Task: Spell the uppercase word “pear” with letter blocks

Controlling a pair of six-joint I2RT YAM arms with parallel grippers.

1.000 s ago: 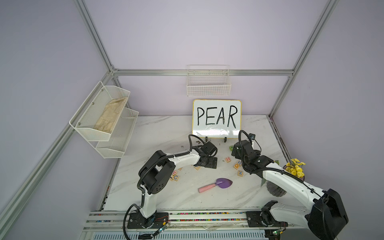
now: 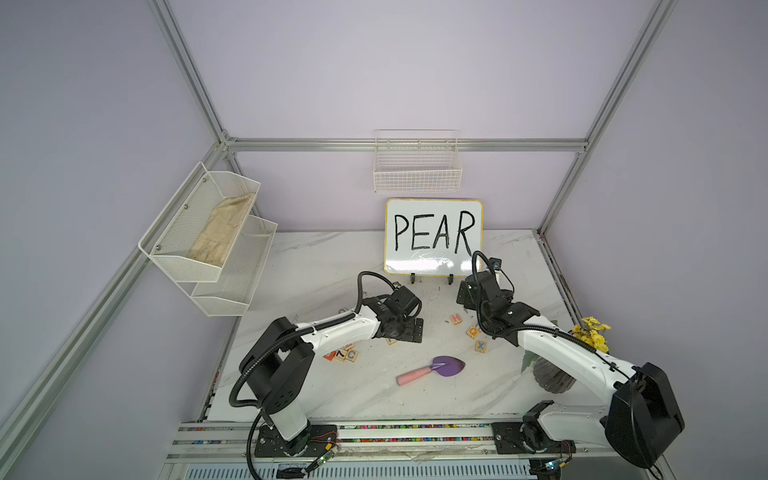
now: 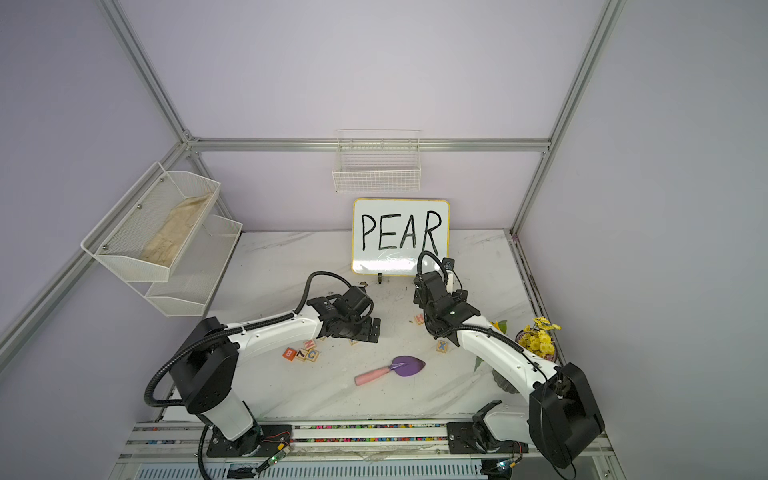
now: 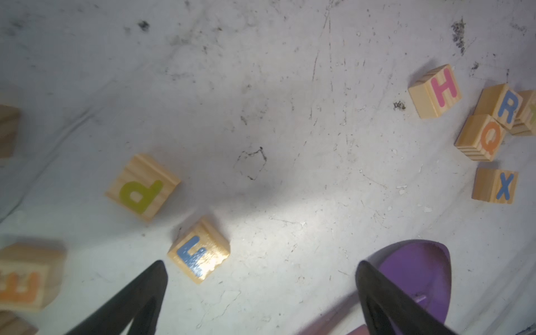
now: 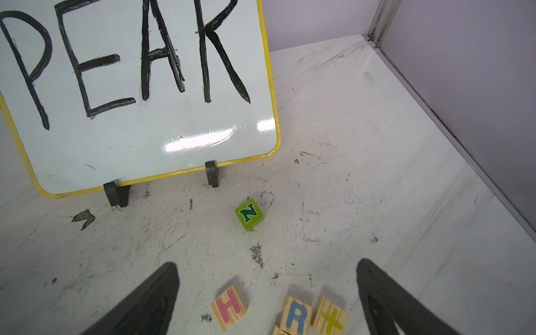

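Observation:
The whiteboard shows PEAR. My open left gripper hangs above letter blocks: a green P block, a blue letter block, probably F or E, and an orange E block. My right gripper is open, facing the board, above a green N block, pink H and blue R block. Q and X blocks lie at the left wrist view's right. Nothing shows between either gripper's fingers.
A purple trowel with a pink handle lies at the front middle. A pot of yellow flowers stands at the right. Wire baskets hang at the left. The back left and right of the table are clear.
My left gripper has moved left and slightly toward the front. My right gripper has moved slightly left and toward the back.

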